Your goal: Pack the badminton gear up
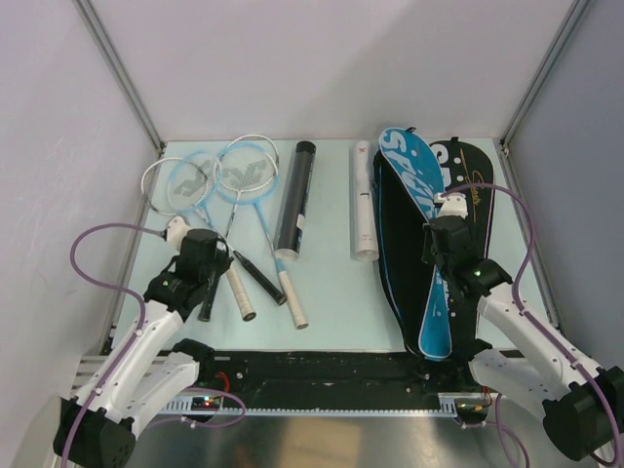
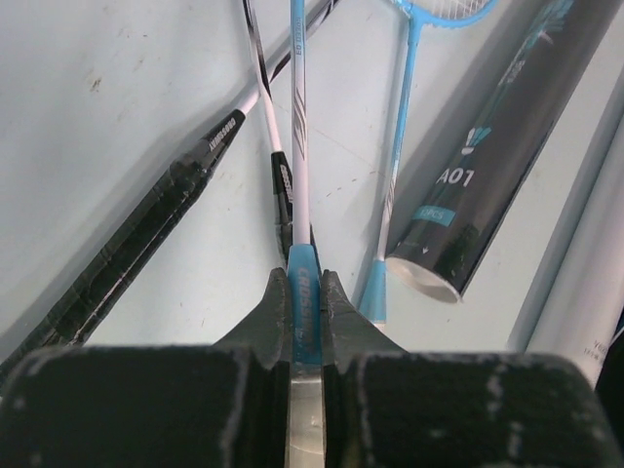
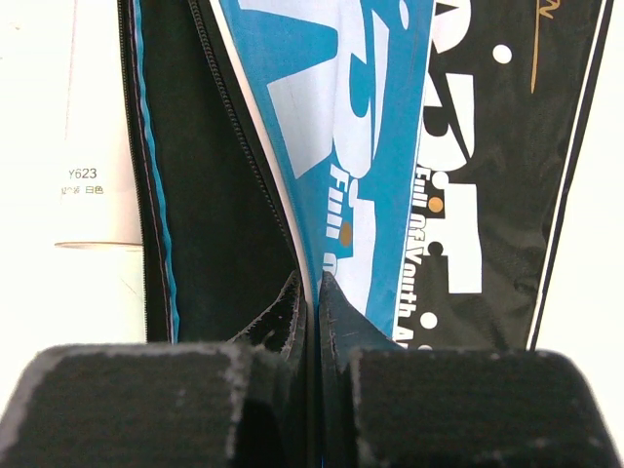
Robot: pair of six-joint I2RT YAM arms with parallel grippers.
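Note:
My left gripper (image 1: pixel 216 255) is shut on a blue-and-white racket (image 2: pixel 298 136), at the blue part (image 2: pixel 304 291) above its light grip, among the rackets on the left of the top view. Other rackets (image 1: pixel 255 166) lie beside it, one with a dark grip (image 2: pixel 146 229). My right gripper is shut on the blue flap (image 3: pixel 361 107) of the black racket bag (image 1: pixel 400 273), holding it raised so the dark interior (image 3: pixel 214 195) shows.
A black shuttlecock tube (image 1: pixel 295 200) and a white tube (image 1: pixel 364 202) lie between the rackets and the bag. The white table (image 1: pixel 341 312) is clear at the front middle.

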